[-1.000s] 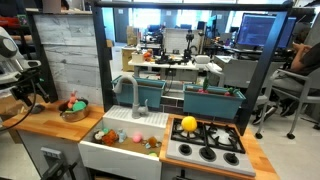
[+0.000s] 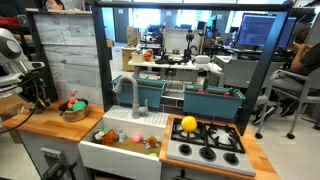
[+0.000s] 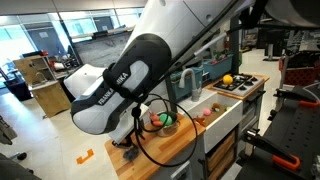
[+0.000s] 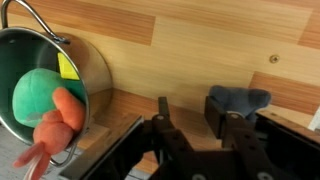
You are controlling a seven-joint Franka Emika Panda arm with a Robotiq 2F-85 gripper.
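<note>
A small dark grey soft-looking thing (image 4: 240, 99) lies on the wooden counter (image 4: 200, 50), just beyond my right finger in the wrist view. My gripper points down close over the counter, its fingers apart and nothing clearly between them. How near the right finger is to the dark thing, touching or not, I cannot tell. In exterior view 2 the gripper (image 3: 131, 142) is low over the same dark thing (image 3: 131, 153). A metal pot (image 4: 92, 65) stands to the left, holding a green plush (image 4: 42, 95), an orange-red toy (image 4: 60, 120) and something yellow (image 4: 67, 66).
Right of the pot in exterior view 1 are the faucet (image 2: 134, 92) and a sink (image 2: 105, 155) with several colourful toys. A yellow ball (image 2: 189, 123) rests on the stove (image 2: 210, 150). A grey panel wall (image 2: 70, 60) rises behind the pot.
In exterior view 1 the arm has come down a little, and the gripper now reaches lower toward the counter at the left. The pot and the sink toys look unmoved.
</note>
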